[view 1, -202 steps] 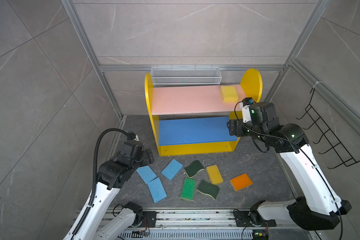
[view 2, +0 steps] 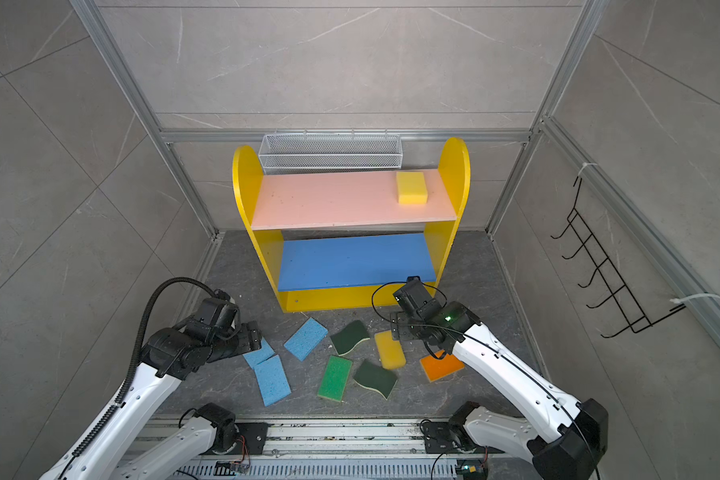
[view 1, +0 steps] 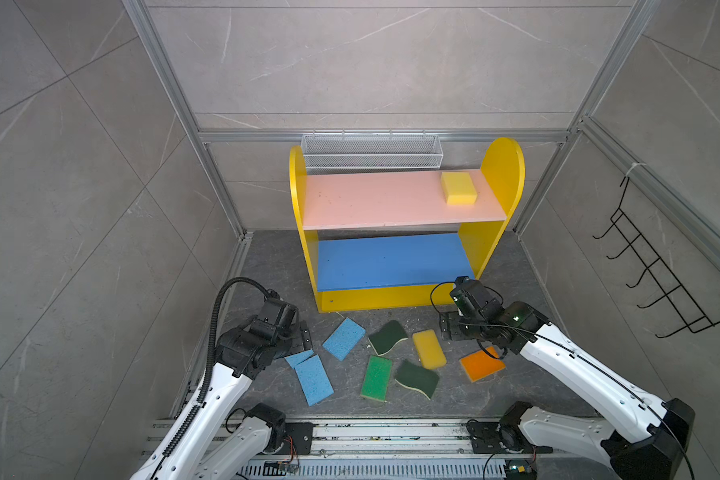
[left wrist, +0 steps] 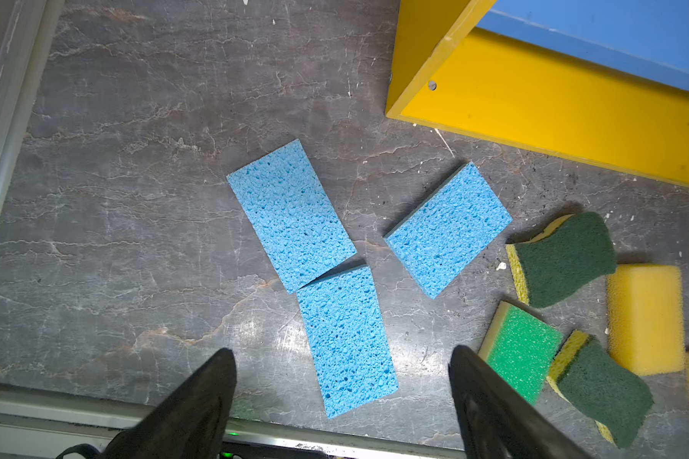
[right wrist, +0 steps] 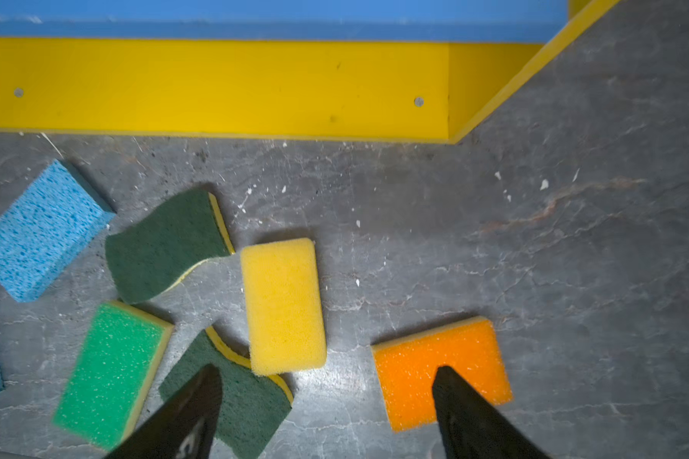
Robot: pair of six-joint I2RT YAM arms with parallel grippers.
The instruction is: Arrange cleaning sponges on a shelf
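Note:
A yellow sponge [view 1: 458, 188] sits at the right of the pink upper shelf [view 1: 376, 196]; the blue lower shelf [view 1: 388, 260] is bare. On the floor lie three blue sponges [left wrist: 348, 336], two dark green wavy sponges [right wrist: 160, 244], a green sponge [right wrist: 111, 371], a yellow sponge [right wrist: 283, 302] and an orange sponge [right wrist: 444, 367]. My left gripper is open above the blue sponges, empty. My right gripper hovers above the yellow and orange sponges in front of the shelf, its fingers apart with nothing held.
A white wire basket [view 1: 372, 150] hangs behind the shelf unit. A black hook rack [view 1: 656, 272] hangs on the right wall. The floor is clear at the far left and right of the shelf unit.
My right gripper has come down and forward from beside the shelf to over the sponges. My left gripper has moved slightly down and right. The sponges are unmoved.

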